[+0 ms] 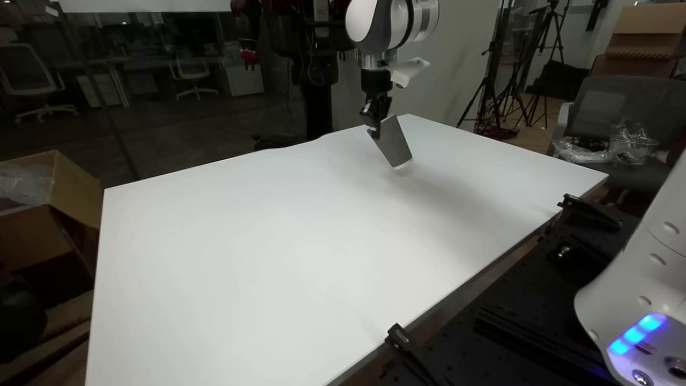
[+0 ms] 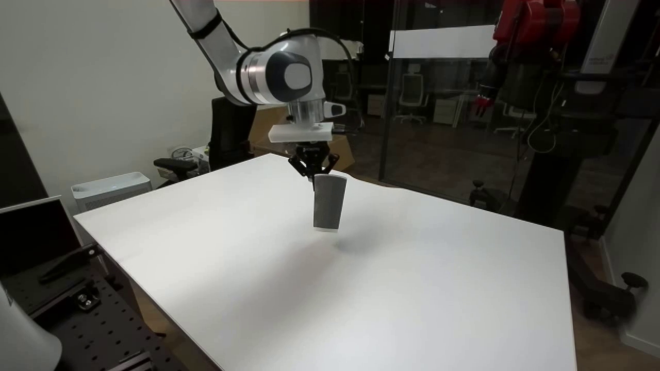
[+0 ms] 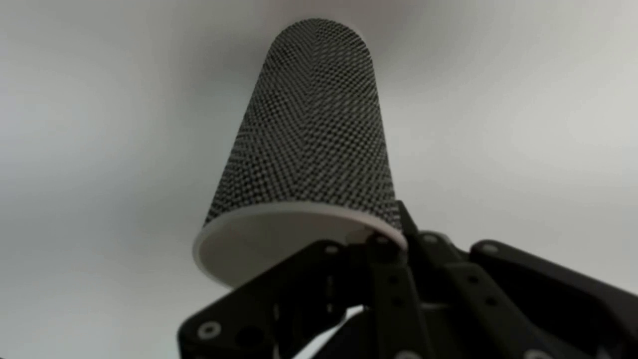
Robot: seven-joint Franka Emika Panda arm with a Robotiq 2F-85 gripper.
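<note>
A tall paper cup point(image 3: 311, 131) with a dark woven pattern and a white rim fills the middle of the wrist view, its mouth toward the camera. My gripper is shut on one side of that rim, one finger inside the cup and the other outside. In exterior view 1 the cup point(image 1: 392, 142) hangs tilted from the gripper point(image 1: 378, 119), its white base lowest, seemingly just clear of the table. Exterior view 2 has the cup point(image 2: 329, 203) under the gripper point(image 2: 314, 176), with a shadow on the table below it.
The white table point(image 1: 257, 257) is otherwise bare, with wide free room around the cup. Black clamps point(image 1: 402, 338) grip its near edge. My own white arm base point(image 1: 636, 309) stands at the right, beyond that edge.
</note>
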